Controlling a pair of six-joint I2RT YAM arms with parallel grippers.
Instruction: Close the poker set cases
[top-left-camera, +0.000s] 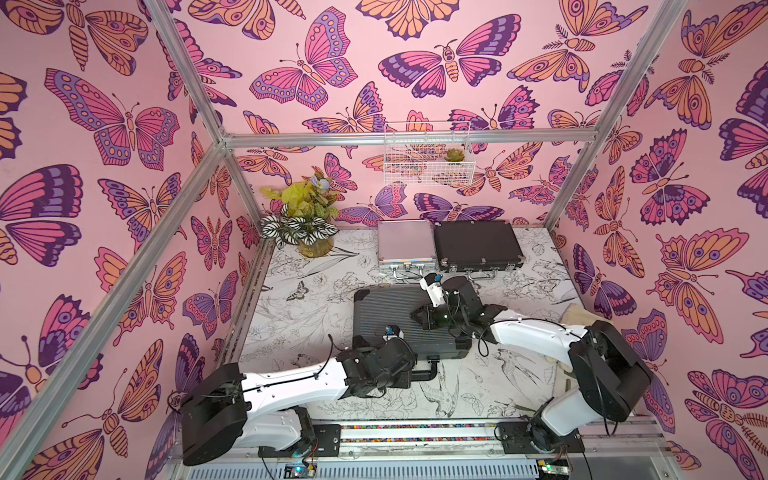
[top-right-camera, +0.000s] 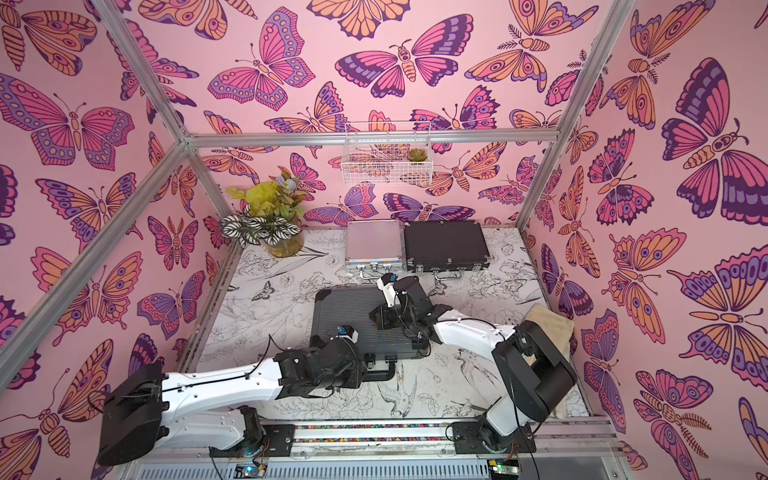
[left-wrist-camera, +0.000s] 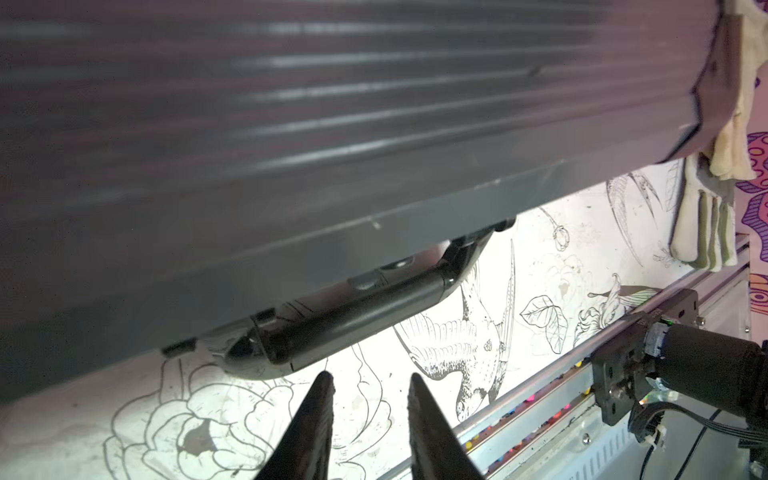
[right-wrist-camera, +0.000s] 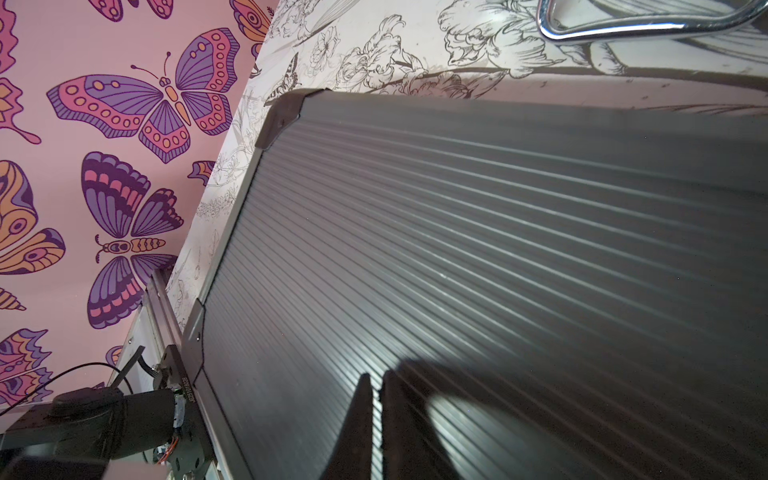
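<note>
A dark grey ribbed case (top-left-camera: 384, 308) lies in the middle of the table with its lid down. Its black handle (left-wrist-camera: 368, 312) sticks out at the front side. My left gripper hangs near that handle, fingers parted and nothing between them. Over the lid (right-wrist-camera: 400, 232), toward the right of the case, my right gripper points down with its fingertips together; nothing shows between them. Whether they touch the lid is hard to tell. The latches at the front are mostly hidden by the left arm. Behind stand a silver case (top-left-camera: 406, 241) and a black case (top-left-camera: 478, 244), both with lids down.
A potted plant (top-left-camera: 308, 220) stands at the back left. Beige cloth or gloves (top-right-camera: 552, 320) lie at the right edge, behind the right arm. Left of the grey case the table (top-left-camera: 276, 328) is clear.
</note>
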